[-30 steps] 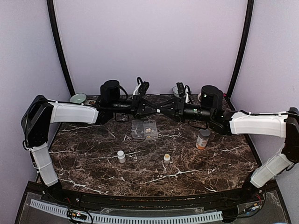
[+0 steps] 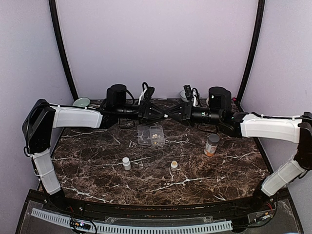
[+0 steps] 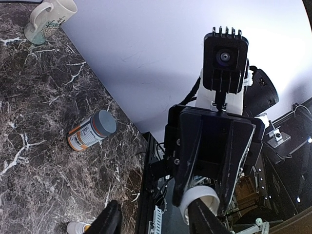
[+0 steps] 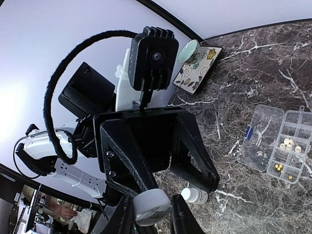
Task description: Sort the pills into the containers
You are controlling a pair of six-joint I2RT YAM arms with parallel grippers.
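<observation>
Over the table's middle the two grippers meet. My right gripper is shut on a hollow white cap (image 3: 211,191), whose closed end faces the right wrist camera. My left gripper has its fingers spread, one fingertip overlapping the cap; contact is hard to tell. A clear pill box (image 4: 302,127) lies with its lid (image 4: 262,134) folded out; pale and yellow pills sit in separate compartments. A white bottle (image 2: 126,164) stands at front left. A small uncapped bottle (image 2: 174,166) with a yellowish mouth stands front centre.
An orange bottle with a grey cap (image 2: 212,145) stands to the right. A patterned mug (image 3: 46,23), a green bowl (image 4: 189,51) and a patterned plate (image 4: 197,73) are near the back. The table's front stretch is mostly clear.
Both grippers have shifted only slightly above the table. Bottles and pill box look unmoved.
</observation>
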